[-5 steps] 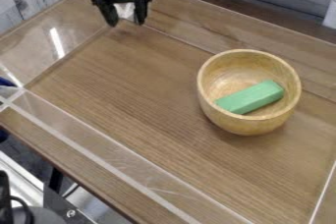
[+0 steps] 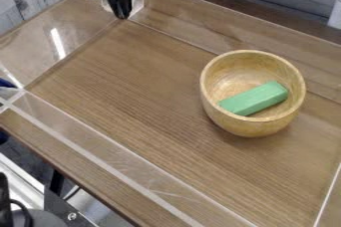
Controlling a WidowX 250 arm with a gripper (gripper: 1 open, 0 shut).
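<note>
My gripper (image 2: 120, 10) is at the top left, at the far end of the wooden table (image 2: 134, 121), shut, its narrow dark fingers pointing down over a small pale, whitish patch whose nature I cannot make out. A round wooden bowl (image 2: 216, 82) sits on the right side with a green block (image 2: 254, 99) inside it.
The middle and front of the table are bare. Dark objects (image 2: 20, 201) at the lower left edge are partly out of view. A wall runs along the back.
The gripper has moved away toward the back edge of the table, higher in the view. The bowl and green block are unchanged.
</note>
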